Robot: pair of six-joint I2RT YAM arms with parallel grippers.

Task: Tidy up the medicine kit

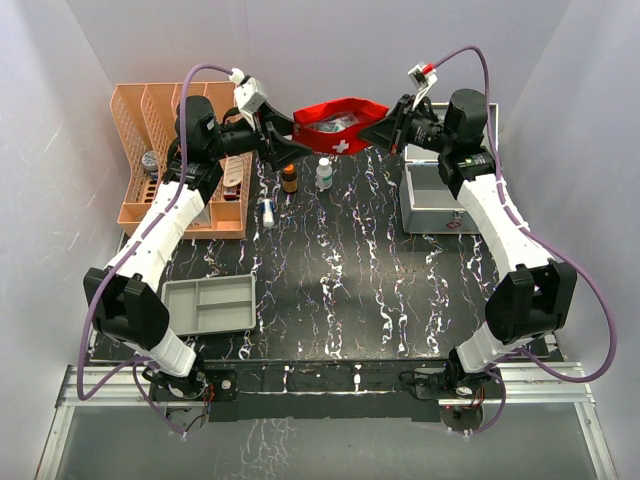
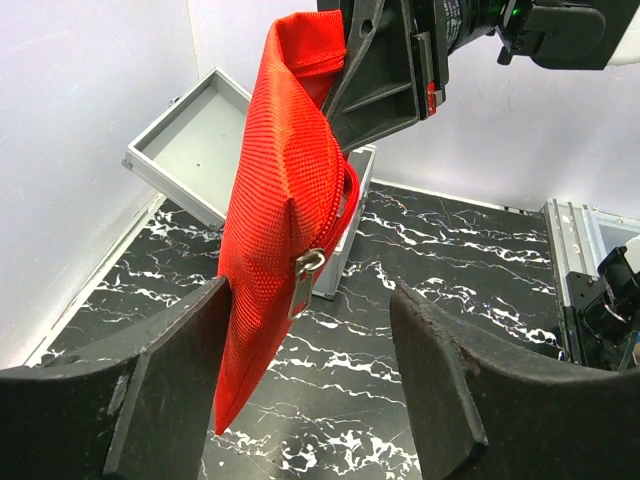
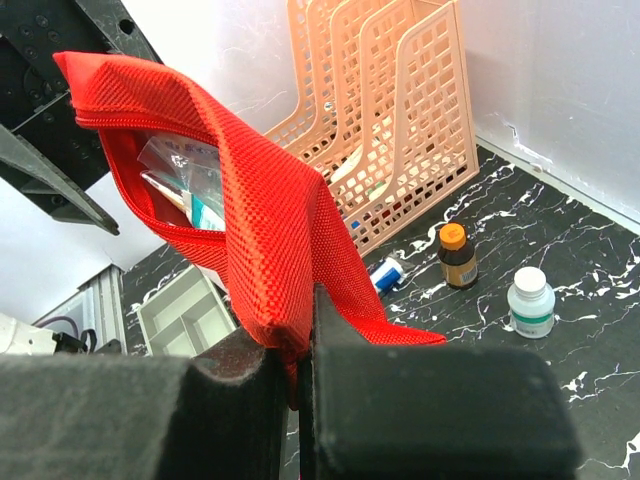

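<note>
A red pouch (image 1: 348,138) with a white cross hangs in the air between my two arms, its zipped mouth gaping. Clear plastic packets (image 3: 190,180) show inside it. My right gripper is shut on the gathered fabric at one end. At the opposite end my left gripper stands part open, with the pouch's zipper end between its fingers. The left one of these fingers (image 2: 165,370) lies against or very near the red cloth, while a clear gap separates the other from it. The zipper pull (image 2: 305,275) dangles in that gap.
Below the pouch stand a brown bottle (image 3: 457,260) and a white bottle (image 3: 531,305); a small tube (image 1: 268,212) lies nearby. An orange slotted rack (image 1: 225,215) is at the left, a grey tray (image 1: 210,304) nearer. An open grey box (image 1: 437,205) is at right. The table's middle is clear.
</note>
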